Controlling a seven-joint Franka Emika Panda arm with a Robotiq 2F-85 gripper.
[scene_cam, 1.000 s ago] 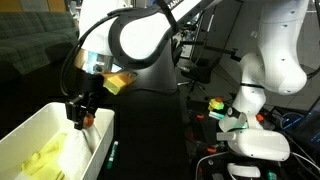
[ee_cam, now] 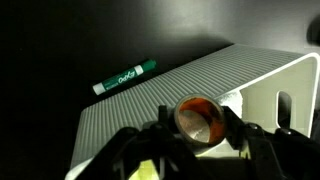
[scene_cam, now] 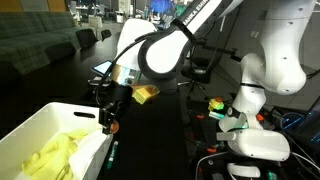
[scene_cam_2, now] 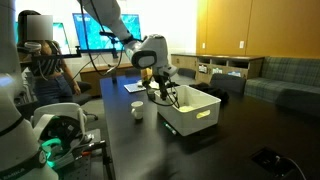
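My gripper is shut on a round orange object with a pale rim, seen nearly end-on in the wrist view. In exterior view 1 the orange object hangs from the gripper at the right-hand rim of a white box. Exactly how far it is from that rim I cannot tell. Outside the box, a green and white marker lies on the dark table.
Yellow cloth lies inside the box. A white mug stands on the table in exterior view 2. Much of the dark table around the box is bare. A sofa stands behind.
The gripper and the orange object have moved right in exterior view 1, from over the box's inside to its right-hand rim. The box and marker have stayed put.
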